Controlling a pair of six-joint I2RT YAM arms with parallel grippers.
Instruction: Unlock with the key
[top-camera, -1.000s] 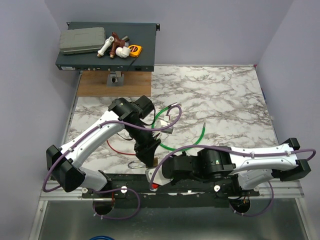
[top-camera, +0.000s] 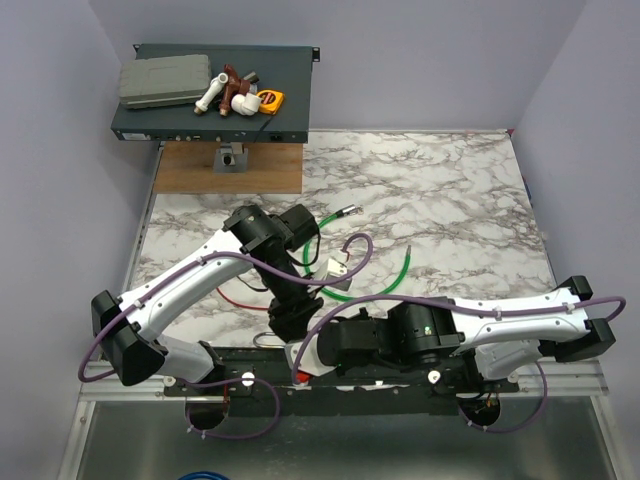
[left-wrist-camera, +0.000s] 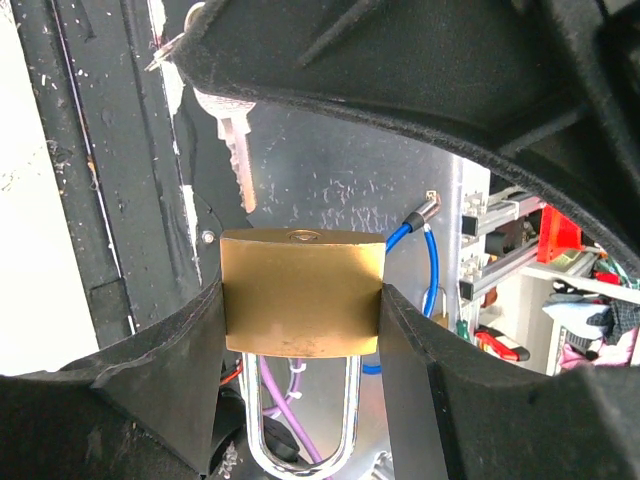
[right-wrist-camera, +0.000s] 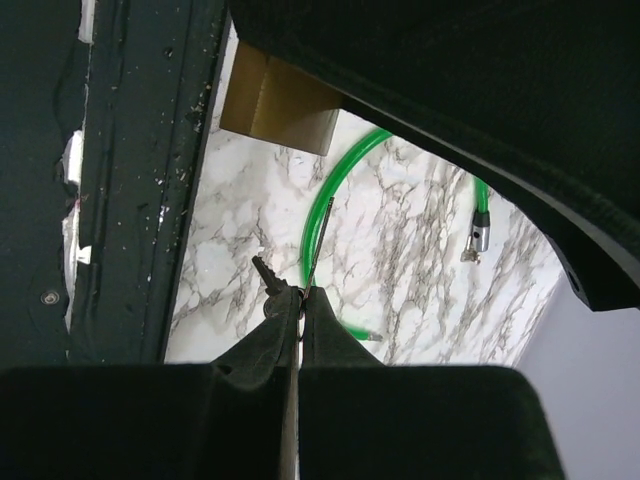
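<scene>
In the left wrist view my left gripper is shut on a brass padlock (left-wrist-camera: 301, 290), its steel shackle hanging below. A key (left-wrist-camera: 238, 155) points toward the padlock's keyhole side, a little above it. In the right wrist view my right gripper is shut at a dark key (right-wrist-camera: 273, 283) with thin wire or ring by the fingertips; the padlock (right-wrist-camera: 279, 105) shows at top, partly hidden. In the top view both grippers are crowded at the front middle, mostly hidden by the arms.
A green hose (top-camera: 405, 265) lies on the marble table (top-camera: 420, 180), along with a red wire (top-camera: 235, 300). A dark shelf (top-camera: 180, 120) with a case and tools stands at the back left. The back right of the table is clear.
The left arm has moved toward the front of the table, carrying the padlock under it. The right arm has also shifted slightly toward the front and left.
</scene>
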